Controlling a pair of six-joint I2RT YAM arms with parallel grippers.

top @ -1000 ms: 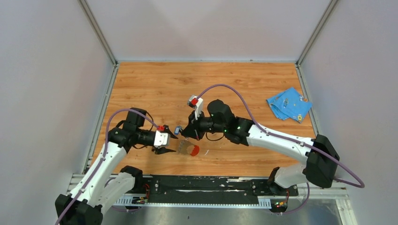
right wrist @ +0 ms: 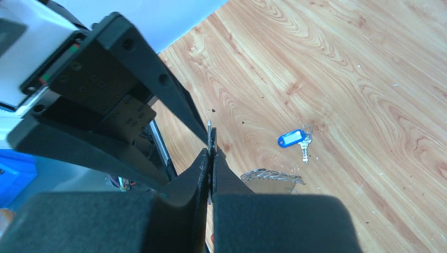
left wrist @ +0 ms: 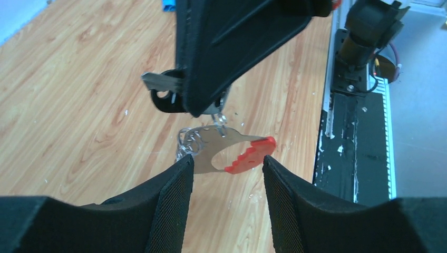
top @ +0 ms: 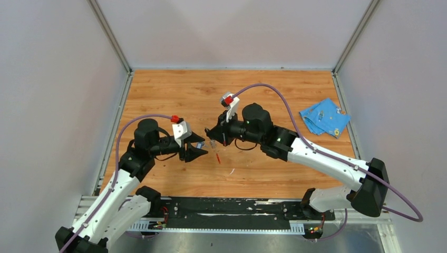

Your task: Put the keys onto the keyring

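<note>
My right gripper is shut, a thin metal piece edge-on between its fingertips; in the left wrist view a metal plate with red edge (left wrist: 253,155) and wire loops hangs below it, partly hidden in the right wrist view. My left gripper faces it with fingers apart; whether anything is between them is unclear. A blue key tag (right wrist: 290,138) with a silver key (right wrist: 304,147) lies on the wooden table in the right wrist view; in the top view it is beside the left fingertips.
A folded blue cloth (top: 324,118) with small items lies at the back right. The wooden table (top: 226,89) is otherwise clear at the back. Walls border both sides, and a black rail (top: 226,208) runs along the front.
My right gripper has moved up toward the back of the table. My left gripper has turned and shifted right, toward the right gripper. The red-edged piece now shows narrower from above.
</note>
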